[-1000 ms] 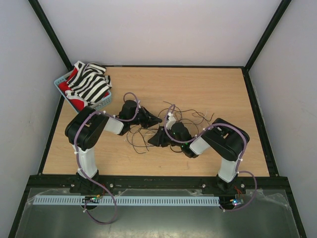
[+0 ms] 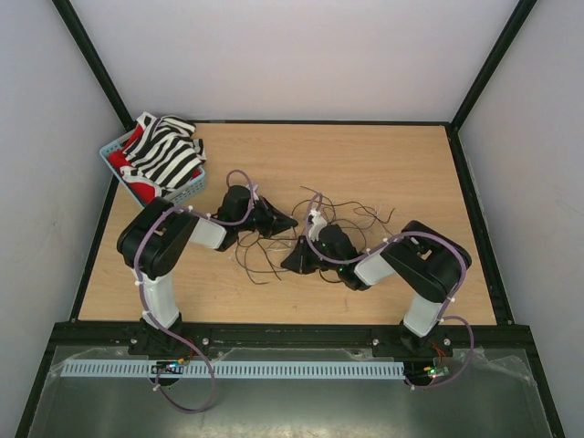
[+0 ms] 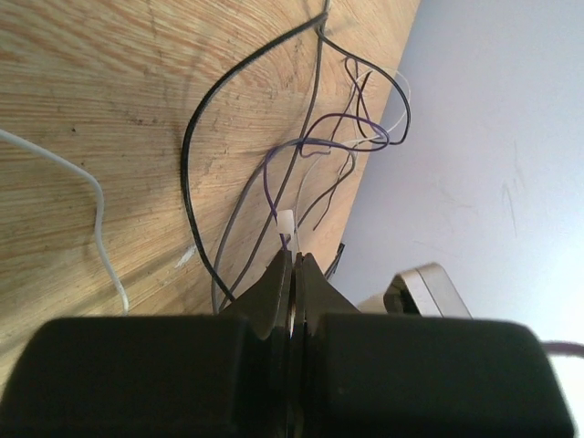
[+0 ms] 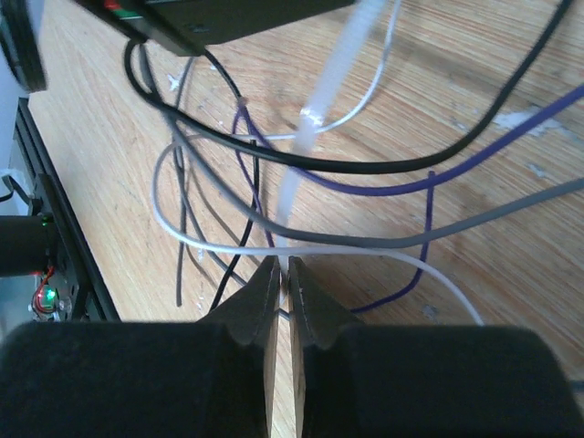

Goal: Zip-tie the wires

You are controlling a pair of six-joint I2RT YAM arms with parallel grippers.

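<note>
Loose wires in black, grey, white and purple lie tangled over the middle of the wooden table, seen as black wire (image 3: 192, 155), purple wire (image 4: 383, 190) and white wire (image 4: 383, 251). My left gripper is shut among them, a small pale tab (image 3: 286, 222) just beyond its tips. My right gripper is shut on a translucent zip tie (image 4: 324, 91), low beside the wires, which cross over and around the tie. In the top view it sits just below and right of the left gripper.
A blue basket (image 2: 190, 185) with striped and red cloth stands at the back left. The table (image 2: 383, 151) is otherwise bare along the back and front. A dark frame edge borders the table on each side.
My right gripper has shifted slightly toward the front and right, and its fingers appear closer together. The left gripper is almost unchanged.
</note>
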